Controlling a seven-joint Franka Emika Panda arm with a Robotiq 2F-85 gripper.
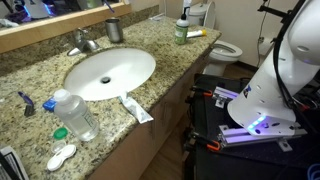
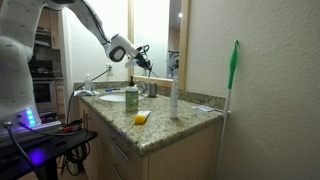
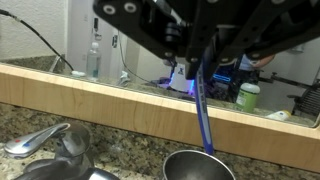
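Note:
A thin blue stick-like object, perhaps a toothbrush handle, hangs from my gripper, which is shut on it in the wrist view. Its lower end is over the mouth of a metal cup; whether it dips inside the cup cannot be told. That cup stands upright on the counter behind the sink, to the right of the faucet. High in front of the mirror, the gripper shows small in exterior view 2, above the cup.
A chrome faucet stands left of the cup, and the mirror's wooden frame runs close behind. The sink lies in front. A clear bottle and a green soap bottle stand farther off on the counter.

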